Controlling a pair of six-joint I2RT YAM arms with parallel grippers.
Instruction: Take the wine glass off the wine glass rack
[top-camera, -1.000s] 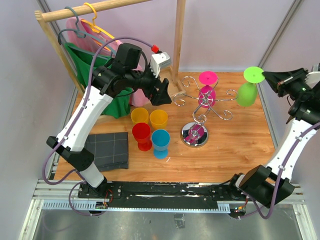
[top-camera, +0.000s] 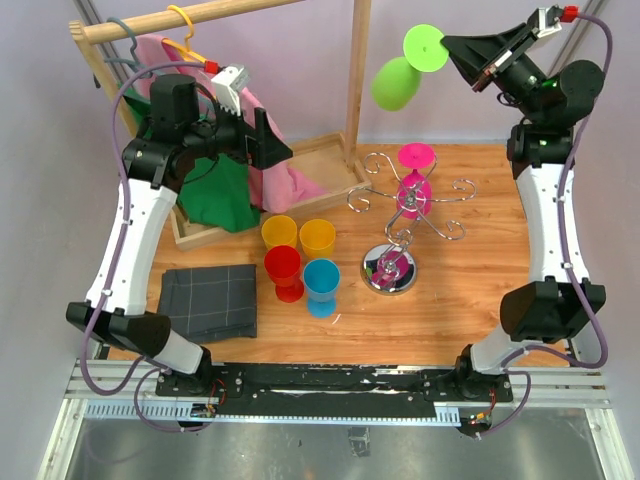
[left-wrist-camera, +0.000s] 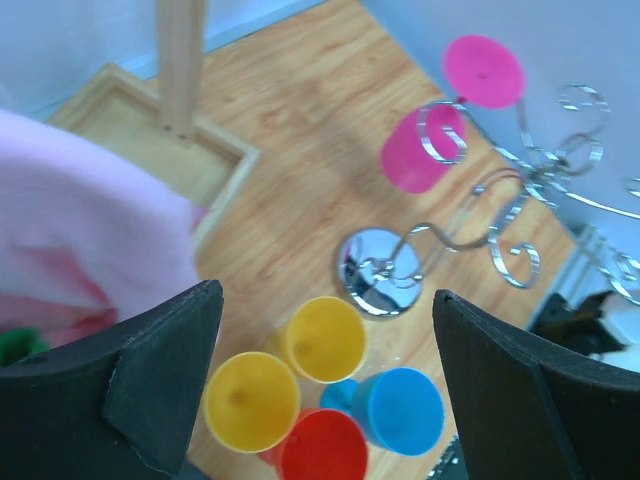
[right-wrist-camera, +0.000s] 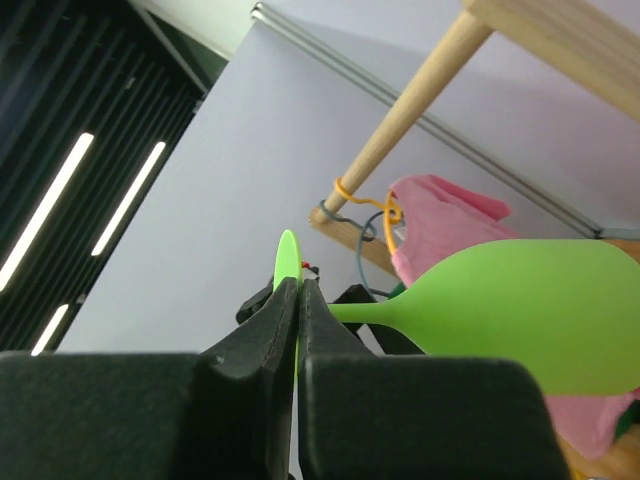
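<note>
High at the back right in the top view, my right gripper (top-camera: 446, 46) is shut on the thin edge of the green wine glass's foot. The bowl of that green wine glass (top-camera: 396, 86) tilts down and left, clear of the rack. Seen from the right wrist, its stem and bowl (right-wrist-camera: 520, 315) extend right from the closed fingertips (right-wrist-camera: 318, 315). The chrome rack (top-camera: 388, 249) stands on the table with a pink wine glass (top-camera: 417, 155) hanging foot up. Near the clothes frame, my left gripper (top-camera: 277, 141) is open and empty.
Two yellow cups (top-camera: 318, 238), a red cup (top-camera: 282, 268) and a blue cup (top-camera: 321, 285) stand left of the rack. A dark folded cloth (top-camera: 208, 303) lies front left. The wooden clothes frame (top-camera: 357, 80) fills the back left. Table right of the rack is bare.
My right gripper has swung left and toward the back with the green glass, which now tilts more. The left arm has drawn back to the left. The rack and pink glass stay put.
</note>
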